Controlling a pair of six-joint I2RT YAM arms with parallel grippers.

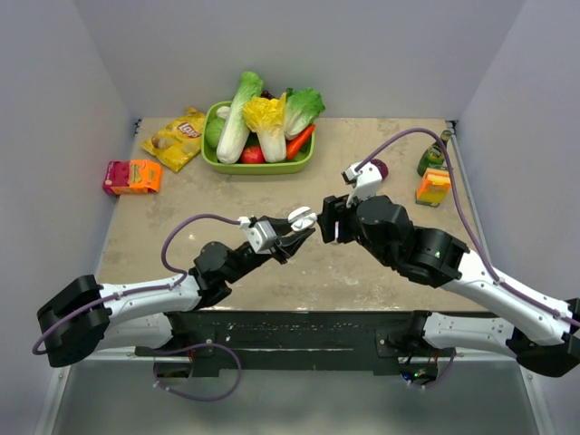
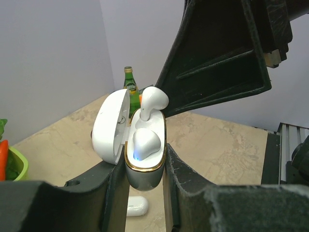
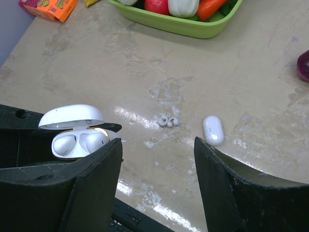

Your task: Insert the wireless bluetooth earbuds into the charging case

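Observation:
My left gripper (image 1: pixel 294 234) is shut on the white charging case (image 1: pixel 302 217), held upright with lid open in front of my right gripper. In the left wrist view two earbuds, upper (image 2: pixel 153 101) and lower (image 2: pixel 146 144), sit in the case, the upper one with its stem raised. In the right wrist view both buds show in the case (image 3: pixel 77 145). My right gripper (image 1: pixel 331 217) stands open beside it, nothing between its fingers. A white oblong piece (image 3: pixel 213 130) lies on the table below.
A green basket of vegetables (image 1: pixel 222 163) stands at the back, with a chip bag (image 1: pixel 172 140) and boxes (image 1: pixel 131 177) to its left. An onion (image 3: pixel 303 65), bottle (image 1: pixel 433 154) and orange carton (image 1: pixel 433 188) are on the right. The table's middle is mostly clear.

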